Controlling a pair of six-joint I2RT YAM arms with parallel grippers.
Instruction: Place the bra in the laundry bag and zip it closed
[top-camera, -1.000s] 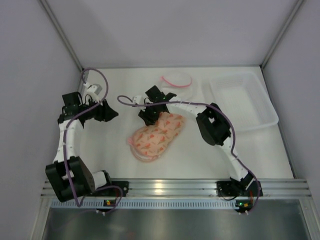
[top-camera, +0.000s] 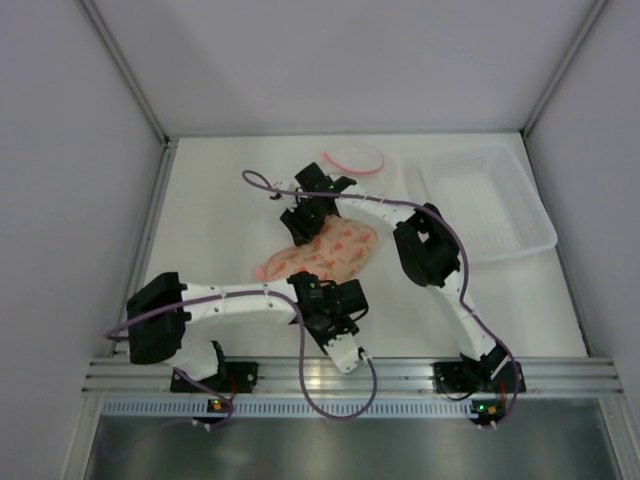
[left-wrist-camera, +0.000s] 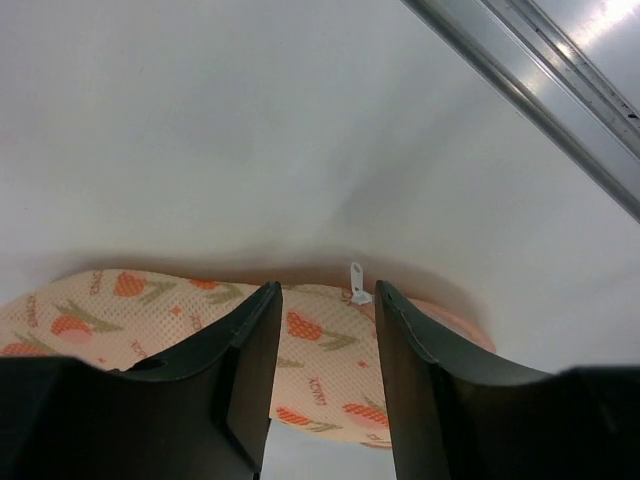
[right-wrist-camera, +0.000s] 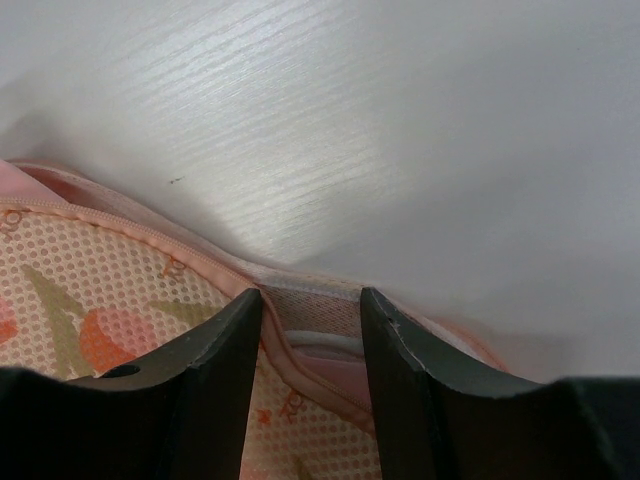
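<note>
The pink carrot-print laundry bag lies on the white table, partly under both arms in the top view. My right gripper is shut on the bag's zippered edge near its pink zipper tape. My left gripper is part open over the bag's other end, with a small white zipper pull just beyond and between its fingertips; it does not appear to grip it. I cannot make out the bra.
An empty white plastic bin stands at the right. A pink-rimmed white round item lies at the back. The table's metal rail runs near the bag, and the left of the table is clear.
My left arm has swung from the left side right and toward the front, over the bag's near end. The right gripper has moved very little, slightly toward the back.
</note>
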